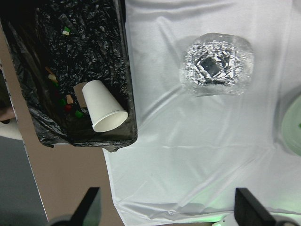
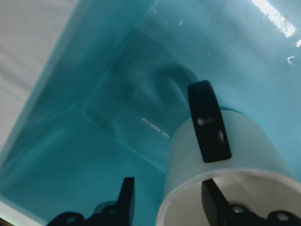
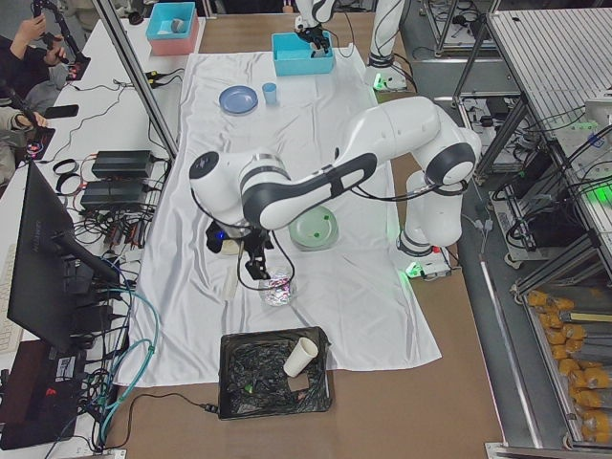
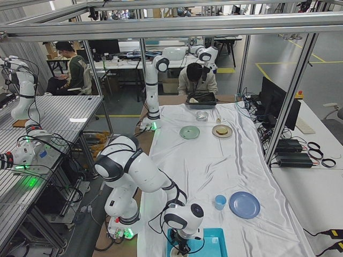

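Observation:
My left gripper (image 3: 256, 266) hangs over the cloth near a clear foil-lined container (image 3: 277, 287), open and empty in the left wrist view. A white paper cup (image 1: 104, 107) lies on its side in a black bag-lined bin (image 1: 66, 42). At the far end, my right gripper is down in a blue bin (image 2: 56, 155), open around the rim region of a white cup (image 2: 235, 146), one finger inside it; whether it grips the wall is unclear.
A green plate (image 3: 314, 228), blue plate (image 3: 238, 98) and blue cup (image 3: 270, 94) stand on the white cloth. A beige plate (image 4: 222, 130) with a yellow item is partly hidden by the left arm in the left camera view.

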